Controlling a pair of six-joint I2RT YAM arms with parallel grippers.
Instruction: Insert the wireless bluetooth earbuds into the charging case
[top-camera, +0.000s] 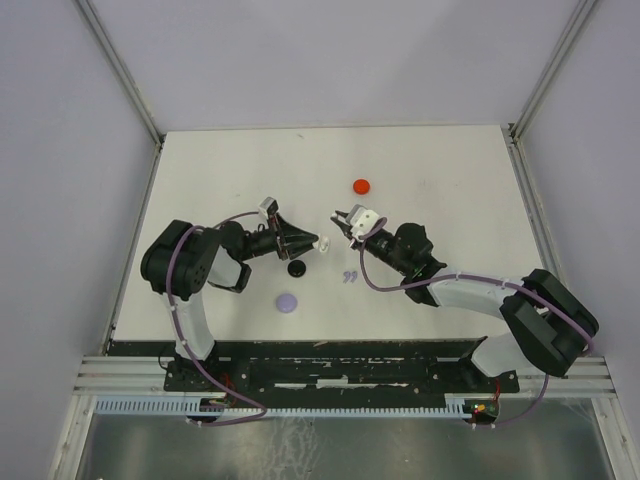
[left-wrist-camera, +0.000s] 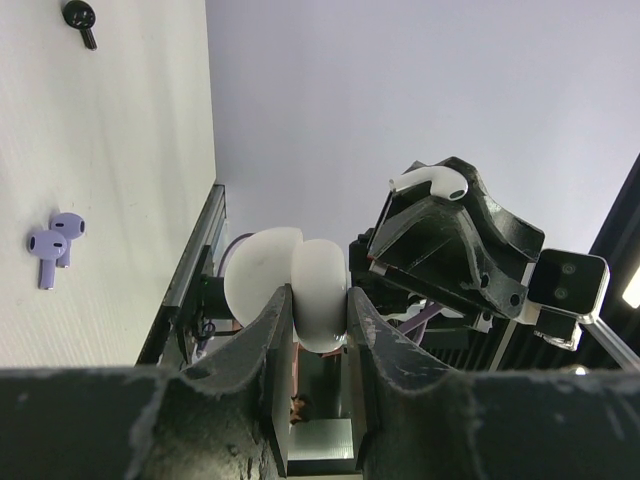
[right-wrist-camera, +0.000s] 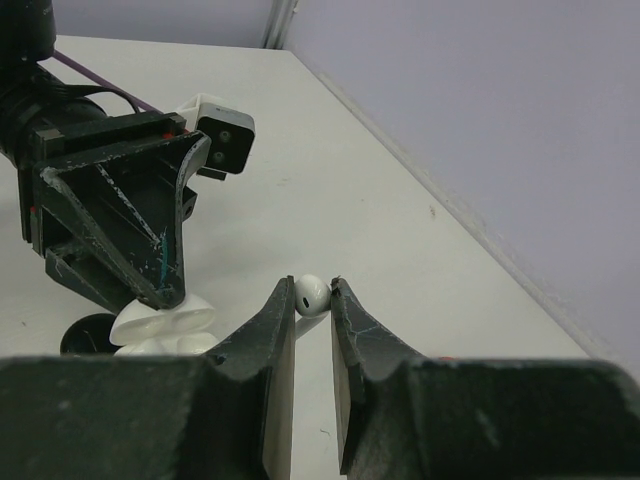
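My left gripper (top-camera: 310, 240) is shut on the white charging case (top-camera: 323, 244), whose lid stands open; in the left wrist view the case (left-wrist-camera: 262, 274) shows between and behind the fingertips. My right gripper (top-camera: 346, 221) is shut on a white earbud (top-camera: 336, 217), held slightly behind and right of the case, apart from it. In the right wrist view the earbud (right-wrist-camera: 312, 295) sits between the fingertips with its stem angled down, and the case (right-wrist-camera: 160, 322) is beyond it at left.
Below the grippers lie two lilac earbuds (top-camera: 350, 276), a black round case (top-camera: 297, 268) and a lilac round case (top-camera: 287, 302). A red round case (top-camera: 361, 186) lies behind. The board's sides are clear.
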